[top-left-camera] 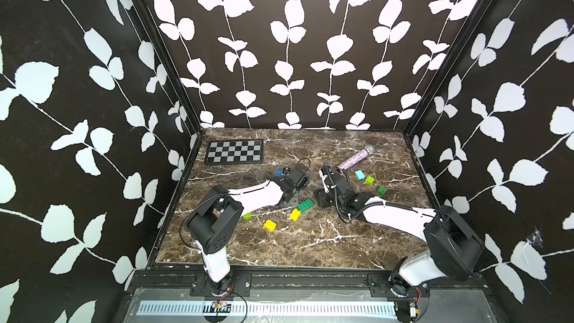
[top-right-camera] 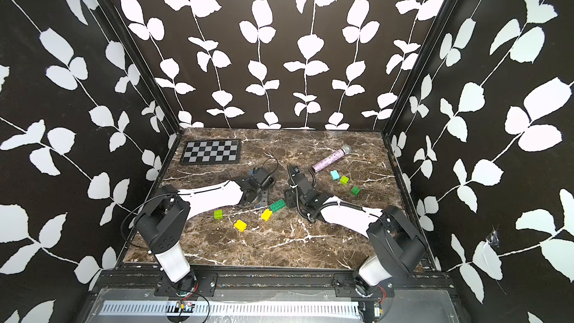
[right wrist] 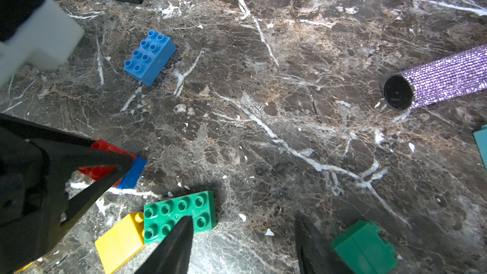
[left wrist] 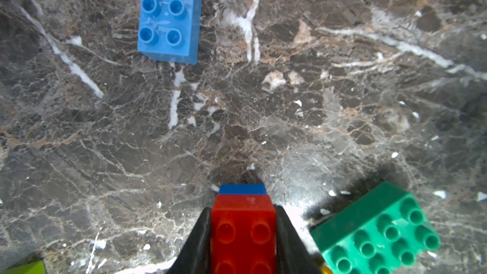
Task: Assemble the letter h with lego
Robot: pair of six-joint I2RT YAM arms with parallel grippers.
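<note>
My left gripper is shut on a red brick (left wrist: 243,223), beneath which a dark blue brick (left wrist: 242,189) shows. Beyond them lies a light blue brick (left wrist: 167,17); to their right in the left wrist view is a green brick (left wrist: 372,230). My right gripper is part open over bare table beside that green brick, nothing visible between its fingers; a teal-green brick (right wrist: 364,246) shows by its right finger. A yellow brick (right wrist: 119,243) lies next to the green one.
A checkered board (top-left-camera: 233,152) sits at the back left, and a glittery pink tube (top-right-camera: 329,159) at the back right. Small loose bricks (top-right-camera: 343,180) lie to the right. The front of the marble table (top-left-camera: 334,245) is mostly clear.
</note>
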